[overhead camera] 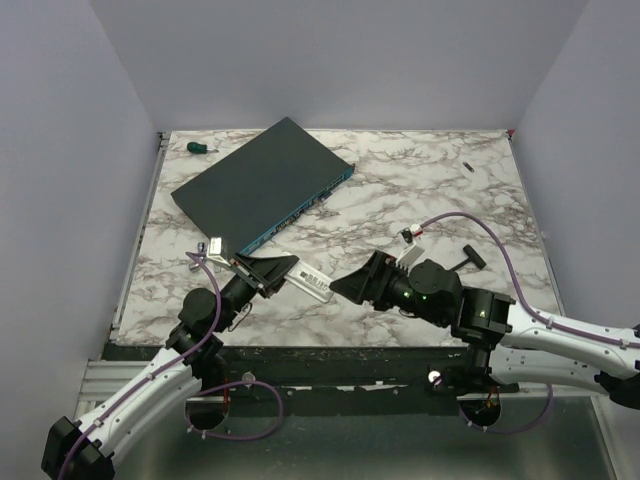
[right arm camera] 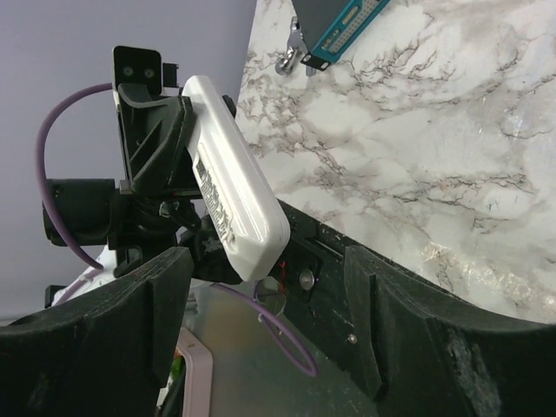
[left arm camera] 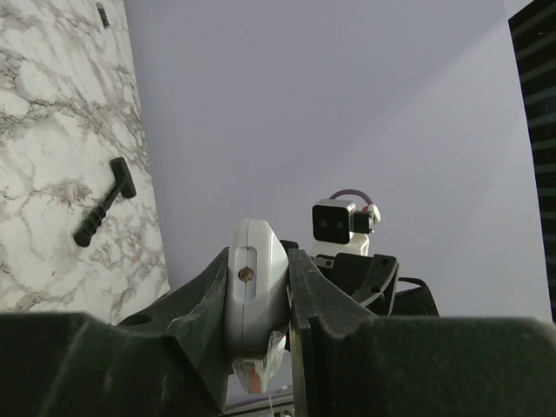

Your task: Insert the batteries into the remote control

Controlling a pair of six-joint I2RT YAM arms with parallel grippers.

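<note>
A white remote control (overhead camera: pixel 311 280) (left arm camera: pixel 256 295) (right arm camera: pixel 236 182) is held in the air near the front of the marble table, with my left gripper (overhead camera: pixel 285 268) shut on one end; its face with a printed label shows in the top view. In the right wrist view the remote's free end points toward my right gripper, which stands open with its two dark fingers apart and nothing seen between them. In the top view my right gripper (overhead camera: pixel 355 280) is just right of the remote. I see no batteries that I can identify for certain.
A dark flat panel (overhead camera: pixel 262 180) lies at the back left, with a green screwdriver (overhead camera: pixel 197 148) behind it and metal pieces (right arm camera: pixel 291 52) at its front end. A black hammer (overhead camera: pixel 470 258) lies at the right, a small item (overhead camera: pixel 468 166) farther back. The back centre is clear.
</note>
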